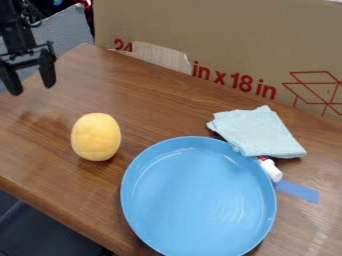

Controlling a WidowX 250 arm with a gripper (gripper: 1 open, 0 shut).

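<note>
My black gripper (pixel 30 80) hangs open over the table's far left end, with nothing between its fingers. A yellow oval object (pixel 95 136) stands on the wooden table to the lower right of it, apart from it. A light blue plate (pixel 198 198) lies at the front right, and behind it is a folded pale cloth (pixel 257 131).
A large cardboard box (pixel 234 45) stands along the back. A small white tube (pixel 271 170) lies beside the plate, with blue tape (pixel 299 192) on the table to its right. The middle and left of the wooden table (pixel 154 100) are clear except for the yellow object.
</note>
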